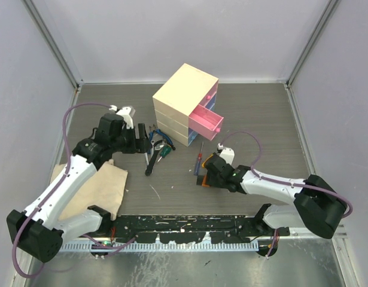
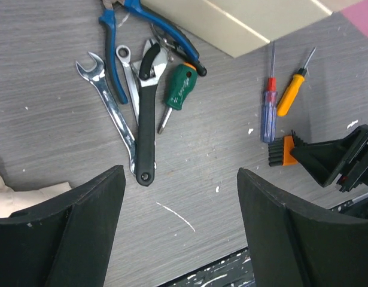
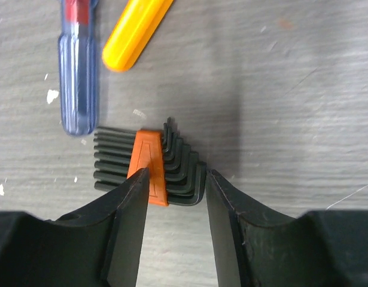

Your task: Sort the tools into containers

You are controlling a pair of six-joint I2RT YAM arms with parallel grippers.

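Observation:
A hex key set [image 3: 149, 164] with black keys and an orange holder lies on the table. My right gripper is part open above it, one fingertip near the orange holder and the other by the bent key ends; whether they touch cannot be told. Just beyond lie a blue-handled screwdriver [image 3: 78, 84] and a yellow screwdriver [image 3: 136, 33]. My left gripper [image 1: 142, 139] hovers open and empty beside the left tools: a wrench [image 2: 112, 107], an adjustable wrench [image 2: 146, 119], a green screwdriver [image 2: 182, 86] and blue-handled pliers [image 2: 166, 27].
A cream drawer cabinet [image 1: 181, 89] stands at the back with its pink drawer [image 1: 206, 121] pulled out toward the right arm. A beige cloth bag [image 1: 100, 188] lies at left, under the left arm. Table between the two tool groups is clear.

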